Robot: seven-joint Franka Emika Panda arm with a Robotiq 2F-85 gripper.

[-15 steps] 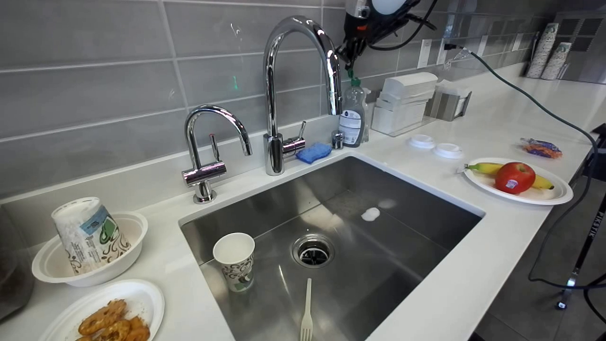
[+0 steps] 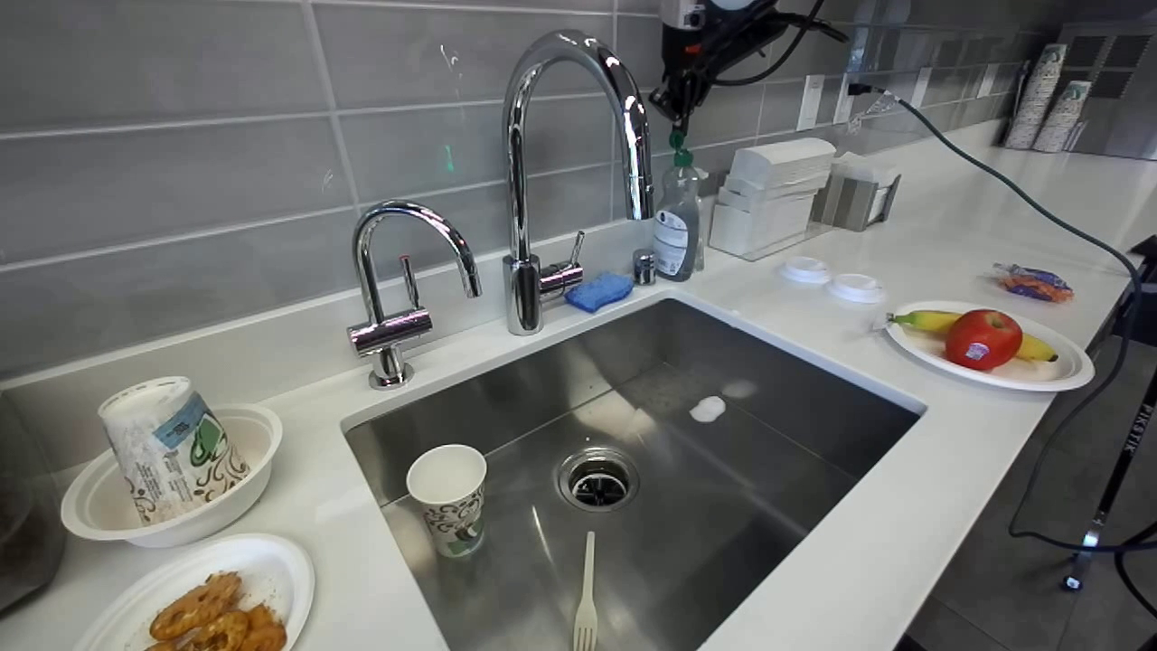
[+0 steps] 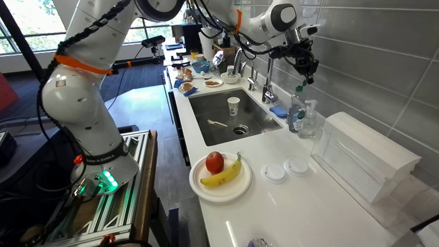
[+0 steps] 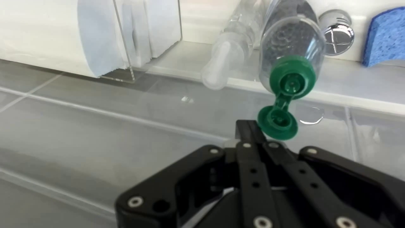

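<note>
A clear dish soap bottle (image 2: pixel 674 224) stands upright on the counter behind the sink's corner. Its green cap (image 4: pixel 293 77) is flipped open, with the round lid (image 4: pixel 277 123) hanging from the hinge. My gripper is shut, its dark fingers (image 4: pixel 248 131) together right at the lid's edge. They seem to touch the lid, but no part of it clearly shows between them. From the far side, my gripper (image 3: pixel 308 79) hangs just above the bottle (image 3: pixel 297 109).
A soap pump bottle (image 4: pixel 227 57) stands close beside the dish soap. Near it are a blue sponge (image 2: pixel 598 291), the tall faucet (image 2: pixel 518 195) and a paper towel holder (image 2: pixel 765 201). The sink (image 2: pixel 694 488) holds a paper cup (image 2: pixel 447 499) and a fork (image 2: pixel 587 597).
In exterior view 1 my gripper has moved slightly up and to the right. The soap bottle and its cap have shifted a little to the right too.
</note>
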